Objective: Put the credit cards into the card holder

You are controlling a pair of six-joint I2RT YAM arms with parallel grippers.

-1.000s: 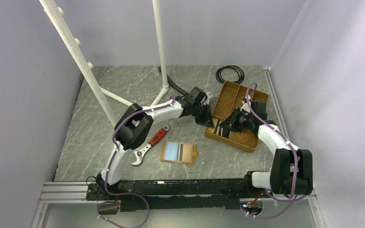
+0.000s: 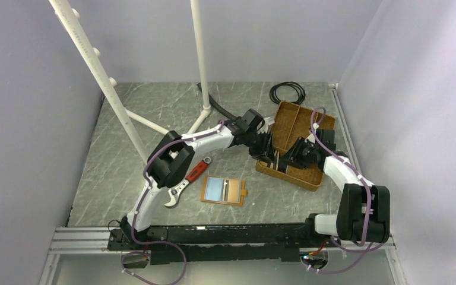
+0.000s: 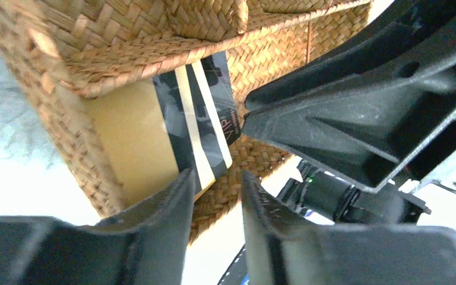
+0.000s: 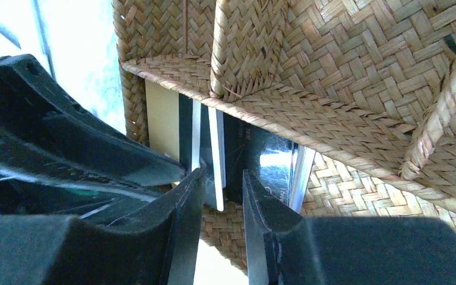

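Note:
Black and gold credit cards [image 3: 172, 130] lie fanned in the near compartment of a woven basket [image 2: 303, 178]. In the left wrist view, my left gripper is over these cards with its fingertips apart; in the top view it is at the basket's left side. My right gripper hovers over the same cards from the right, open, and the two grippers are close together. The card holder [image 2: 222, 190], tan with light blue and beige cards in it, lies on the table front of the basket's left.
A red-handled wrench [image 2: 193, 175] lies left of the holder. White pipes [image 2: 205, 110] and a dark hose stand at the back left. A coiled black cable [image 2: 287, 84] sits behind the basket. Bare table surrounds the holder.
My left gripper has moved slightly right and down, further over the cards in the basket. The right gripper has shifted slightly.

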